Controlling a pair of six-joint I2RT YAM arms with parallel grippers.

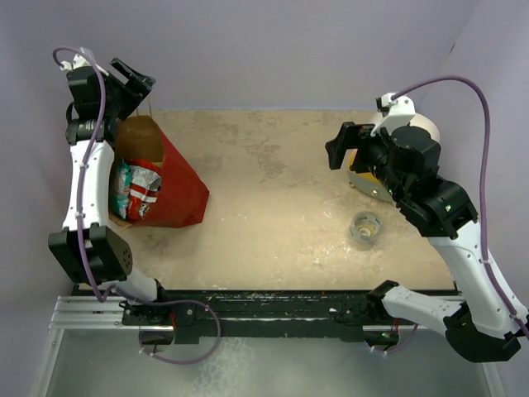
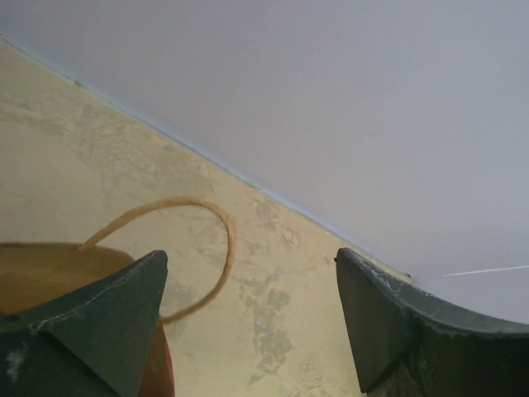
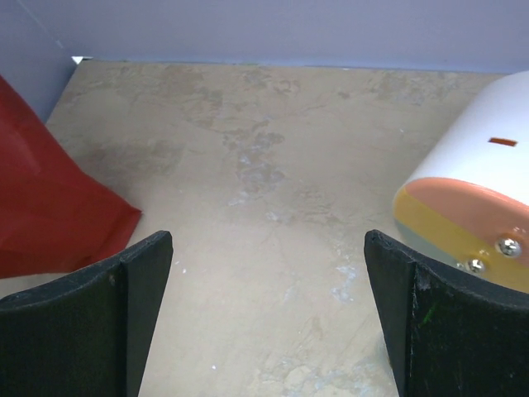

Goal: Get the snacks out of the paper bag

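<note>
On the left of the table, a red paper bag (image 1: 183, 194) leans with its brown mouth facing up. Inside it lie a red-and-white snack packet (image 1: 146, 188) and a teal packet (image 1: 121, 192). My left gripper (image 1: 137, 80) is over the bag's far edge, its fingers apart. In the left wrist view the bag's brown handle loop (image 2: 230, 240) shows between those fingers; whether it lies at their depth, I cannot tell. Off to the right, my right gripper (image 1: 337, 146) hangs open and empty above the table, away from the bag.
A rounded white-and-orange container (image 3: 471, 178) stands at the back right, partly behind the right arm. Nearer the front is a small clear cup (image 1: 365, 227). The table's middle (image 1: 264, 198) is free.
</note>
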